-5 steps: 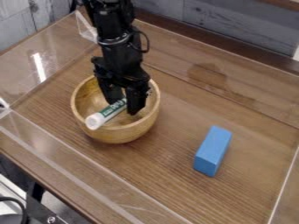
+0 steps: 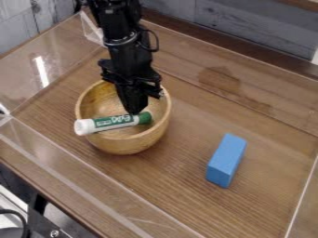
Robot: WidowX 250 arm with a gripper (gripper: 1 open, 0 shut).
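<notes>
A wooden bowl sits at the center-left of the wooden table. In it lies a white tube with a green band and label, lying sideways with its white end at the bowl's left. My black gripper hangs over the back of the bowl, above and behind the tube; whether its fingers are open or shut is unclear against the dark arm.
A blue block lies to the right of the bowl. The back right of the wooden table is clear.
My gripper has risen and moved toward the back of the bowl, away from the tube. The tube has turned to lie more nearly horizontal and is more exposed.
</notes>
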